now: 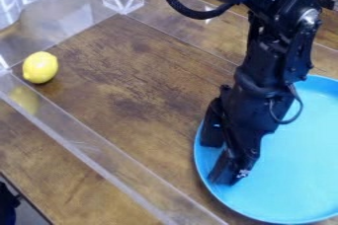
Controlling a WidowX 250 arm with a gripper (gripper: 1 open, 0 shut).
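The black robot gripper reaches down from the top right, its tip low over the left part of a blue round plate. Its fingers are dark and overlap the plate's rim, so whether anything sits between them is hard to tell. A yellow lemon lies at the far left on the wooden surface.
Clear plastic walls border the wooden surface along the left and back. The middle of the wood, left of the gripper, is clear. A black cable loops from the arm at the top.
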